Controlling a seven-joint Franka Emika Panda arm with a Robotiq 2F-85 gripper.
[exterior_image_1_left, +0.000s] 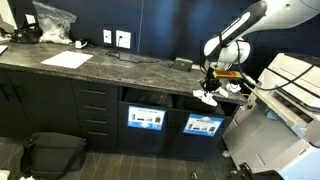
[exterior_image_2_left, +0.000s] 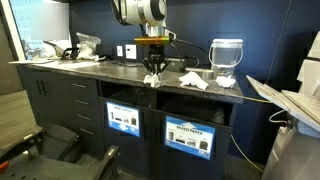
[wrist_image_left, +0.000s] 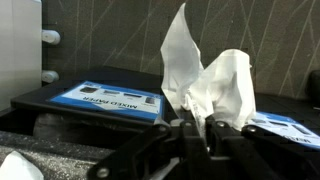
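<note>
A crumpled white paper stands up from between the fingers of my gripper in the wrist view. The fingers are shut on it. In the first exterior view the gripper is over the counter's front edge, with the white paper hanging below it. From the second exterior view, the paper shows under the gripper, above an open bin compartment. Two bins with blue-and-white labels are set in the cabinet; one label, the mixed paper label, is readable.
More crumpled white papers lie on the counter, right of the gripper. A clear container stands behind them. Cabinet drawers lie to the left, and a black bag rests on the floor.
</note>
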